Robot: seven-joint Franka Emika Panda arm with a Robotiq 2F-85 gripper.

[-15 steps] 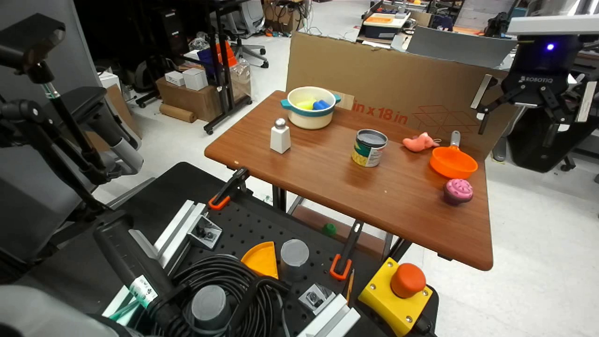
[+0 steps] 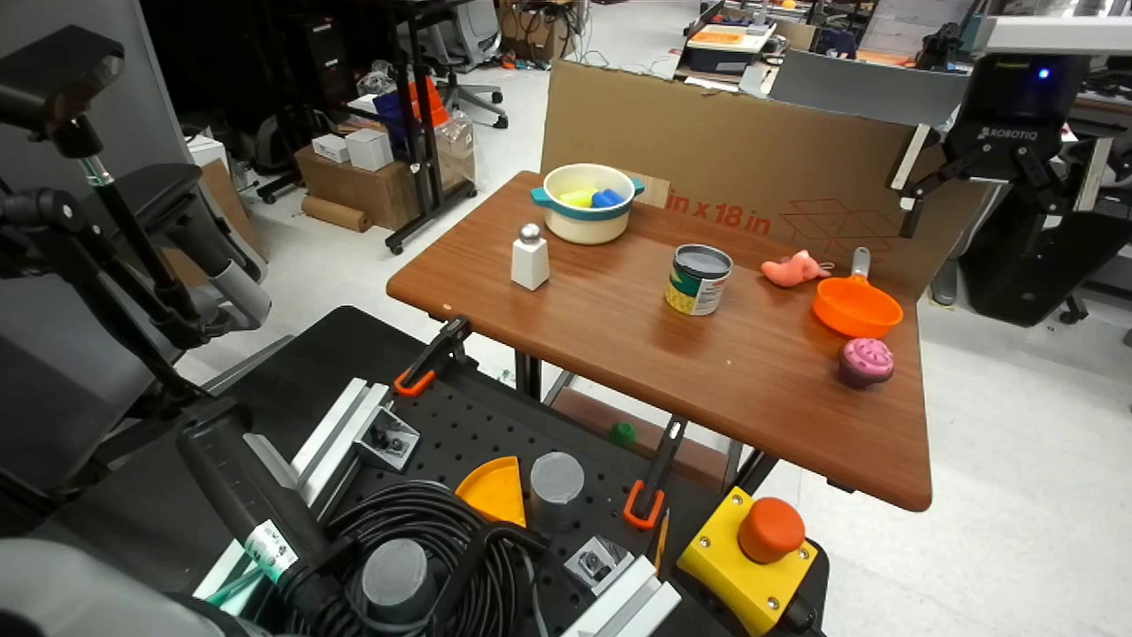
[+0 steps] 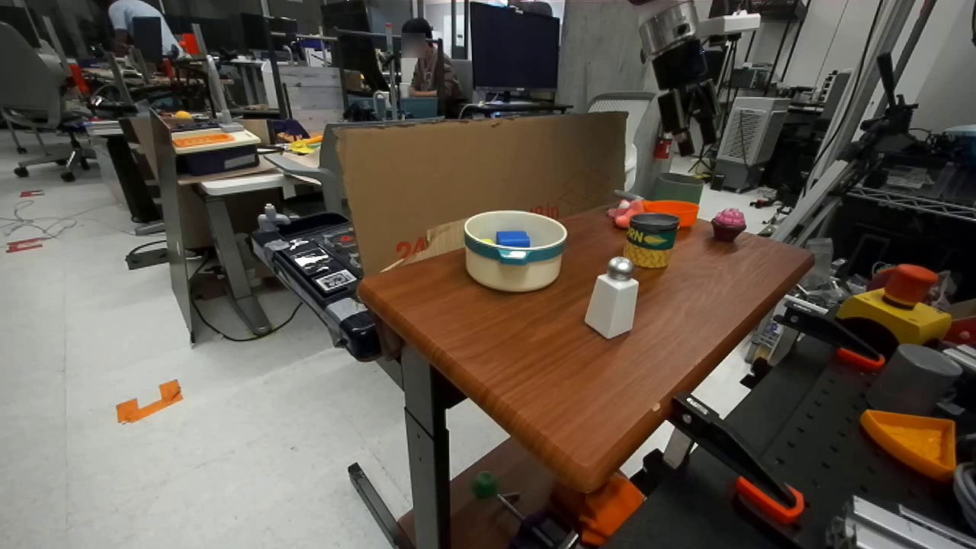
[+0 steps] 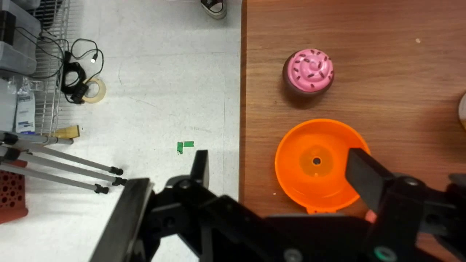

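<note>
My gripper [image 2: 982, 212] is open and empty, held high beyond the table's right end. In the wrist view its fingertips [image 4: 201, 162] are wide apart, one over the floor and one overlapping the orange strainer's [image 4: 301, 183] rim from above. A cupcake [image 4: 311, 72] with pink icing sits beside the strainer. Behind them lies a pink toy [image 2: 793, 270]. Mid-table stands a corn can [image 2: 699, 280]. Farther left are a white shaker [image 2: 530, 261] with a metal top and a cream pot [image 2: 586, 227]; the pot holds a yellow thing [image 2: 578, 198] and a blue thing [image 2: 607, 198].
A tall cardboard sheet [image 2: 732, 159] walls off the table's far edge. Clamps [image 2: 658, 478] and a yellow emergency-stop box [image 2: 732, 568] lie at the near side. The front of the wooden table [image 2: 637, 345] is bare.
The gripper has shifted slightly up in exterior view 1 and tilted a little. Its fingers remain apart. The objects on the table have not moved.
</note>
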